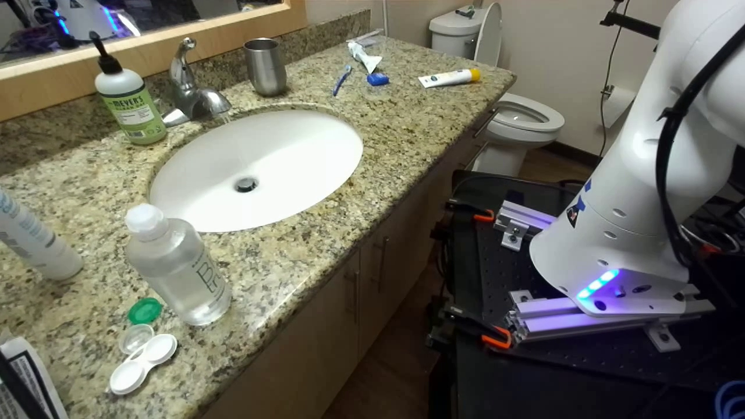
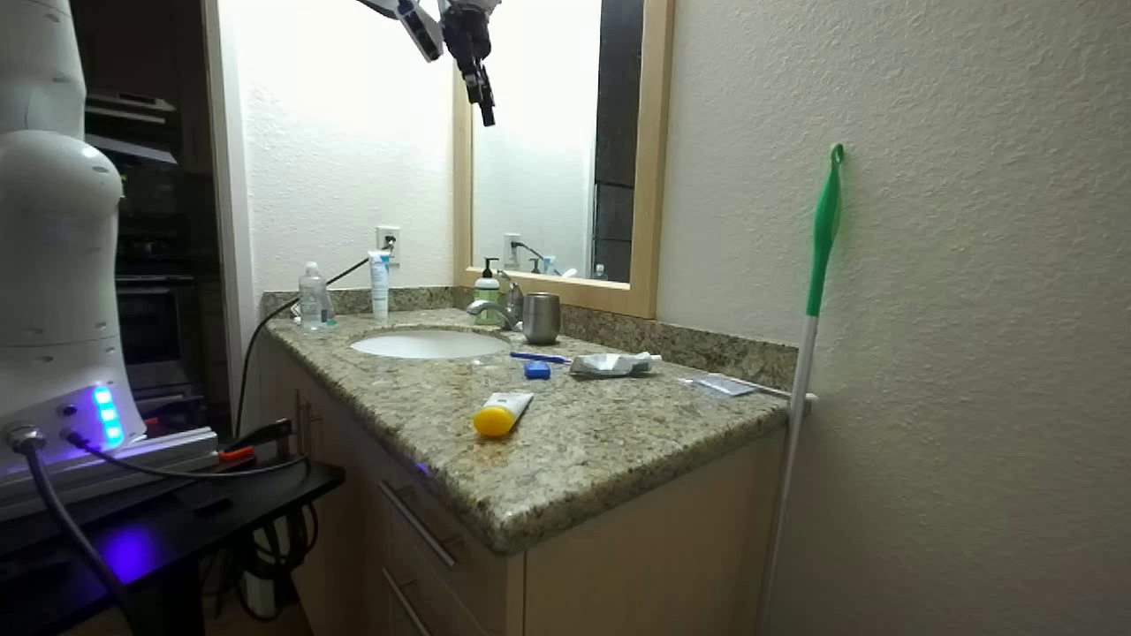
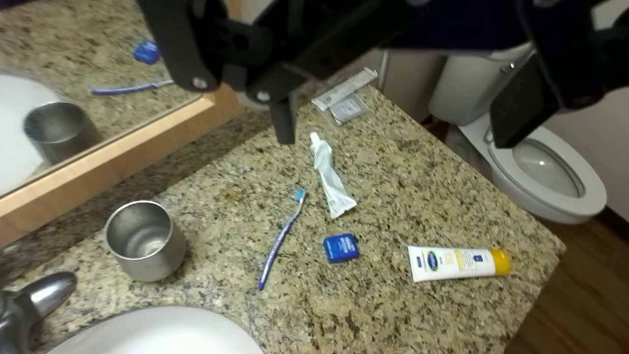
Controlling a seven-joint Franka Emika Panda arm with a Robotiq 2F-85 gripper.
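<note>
In the wrist view my gripper is open, its fingers far apart with nothing between them. It hangs high above the counter (image 3: pixel 389 318), and exterior view 2 shows the gripper (image 2: pixel 482 101) in front of the mirror. Below lie a crumpled toothpaste tube (image 3: pixel 331 177), a blue toothbrush (image 3: pixel 278 248), a small blue floss box (image 3: pixel 340 248) and a white tube with a yellow cap (image 3: pixel 457 263). A metal cup (image 3: pixel 145 242) stands upright left of them, beside the faucet. Exterior view 1 does not show the gripper.
A white sink (image 1: pixel 300 160) is set in the counter beside the faucet (image 1: pixel 192 91). Around it stand a soap bottle (image 1: pixel 129 101), a clear bottle (image 1: pixel 181 269) and a contact lens case (image 1: pixel 143 363). The mirror frame (image 3: pixel 112 162) borders the counter's back. Bare counter surrounds the yellow-capped tube.
</note>
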